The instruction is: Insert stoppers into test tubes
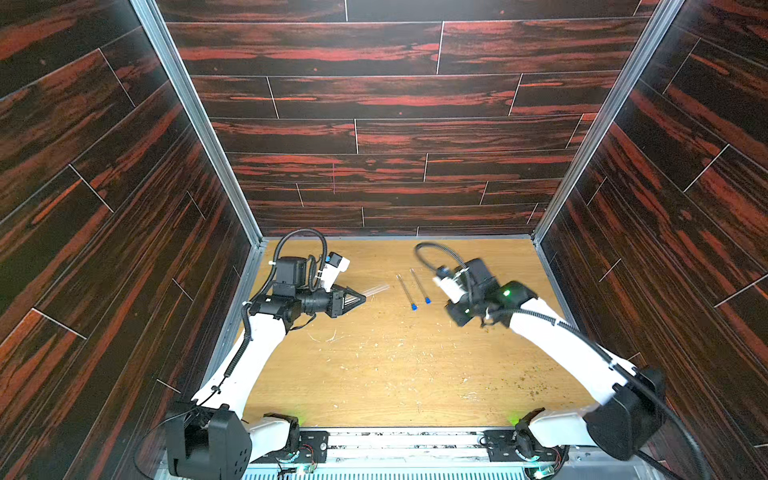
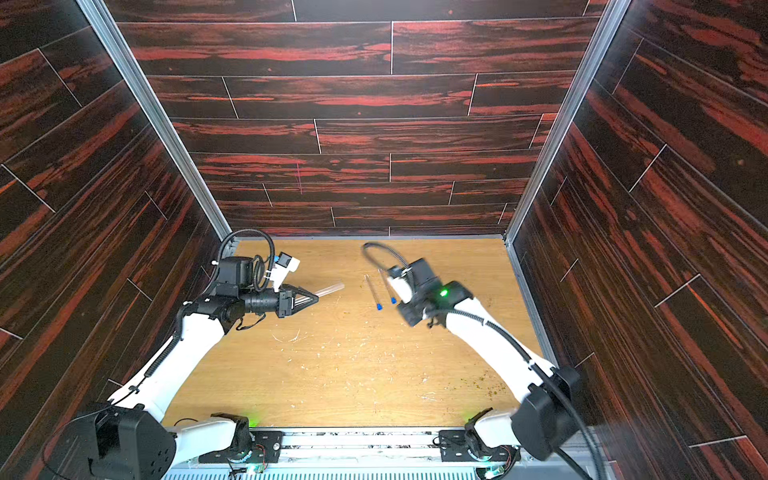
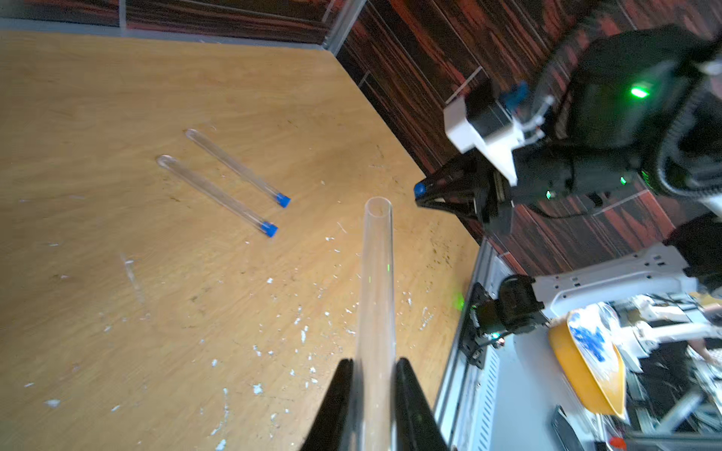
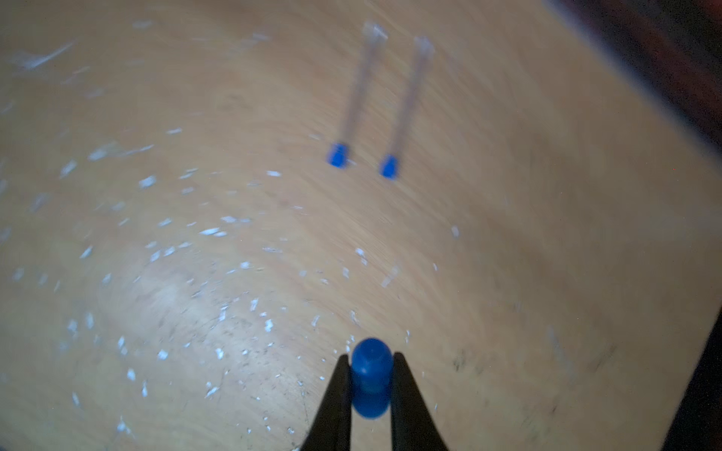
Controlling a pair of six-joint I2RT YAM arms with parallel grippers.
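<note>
My left gripper is shut on a clear test tube [image 3: 377,278], whose rimmed end points away from the fingers toward the right arm. In the right wrist view, a blue stopper [image 4: 371,368] sits between the fingertips of my right gripper, which is shut on it. Stopper and tube are well apart; from the left wrist view the blue stopper [image 3: 419,189] shows up at the tip of the right fingers, above the table. Two more tubes [image 3: 218,194] lie side by side, each with a blue stopper [image 4: 337,155] in one end.
The wooden table [image 1: 376,376] carries small white scraps [image 4: 210,231] over its middle and front. No tall object stands between the two arms. Dark wood-pattern walls enclose the back and sides.
</note>
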